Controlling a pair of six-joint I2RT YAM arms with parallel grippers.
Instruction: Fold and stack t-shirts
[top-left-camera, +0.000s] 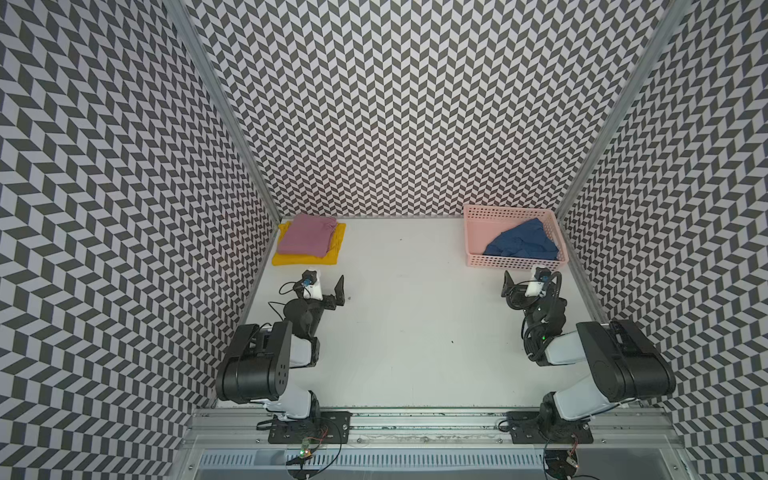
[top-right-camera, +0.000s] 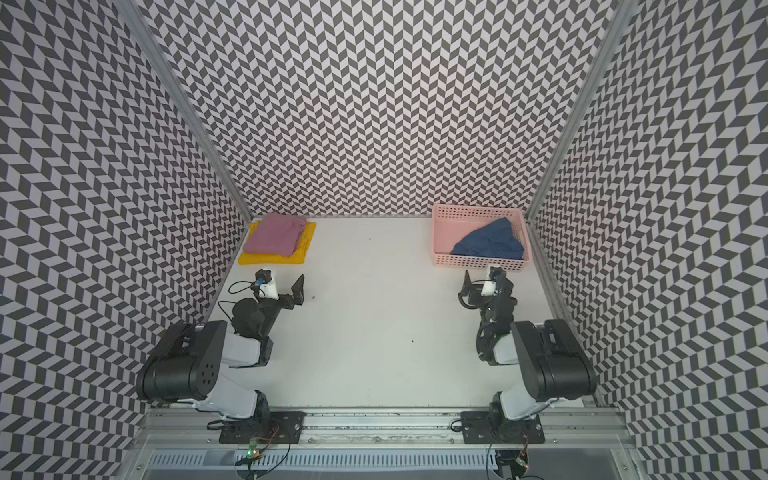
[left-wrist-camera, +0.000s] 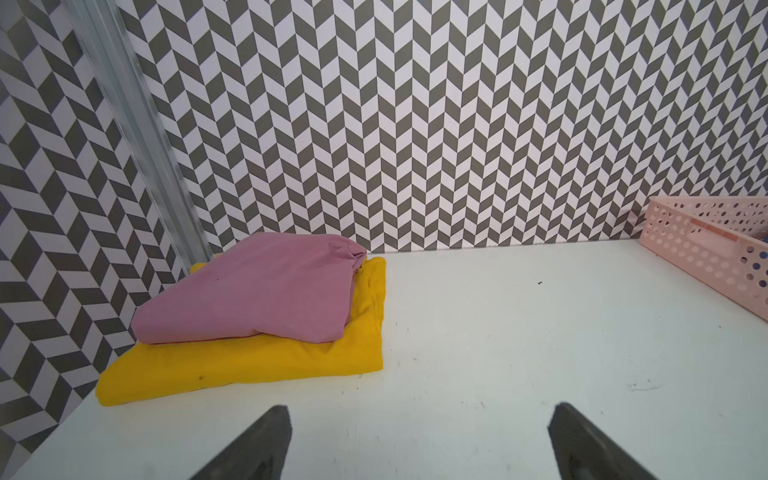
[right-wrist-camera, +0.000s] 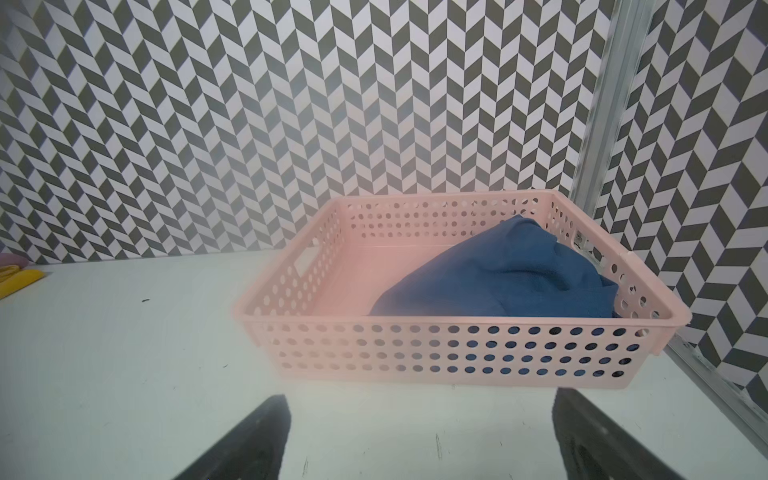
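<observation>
A blue cloth (right-wrist-camera: 504, 276) lies bunched in the right part of the pink basket (right-wrist-camera: 448, 352) at the back right. At the back left, a folded mauve cloth (left-wrist-camera: 256, 288) rests on a folded yellow cloth (left-wrist-camera: 240, 376), whose front and right edges stick out beneath it. My left gripper stands open in front of this stack, with its fingers wide apart and only bare table showing between them. Open as well, my right gripper is in front of the basket, touching neither it nor the blue cloth.
The white table (top-left-camera: 400, 320) is clear across the middle, between the two arms and between stack and basket. Patterned walls (top-left-camera: 416, 112) close in the back and both sides. The basket has raised perforated sides and sits near the back right corner.
</observation>
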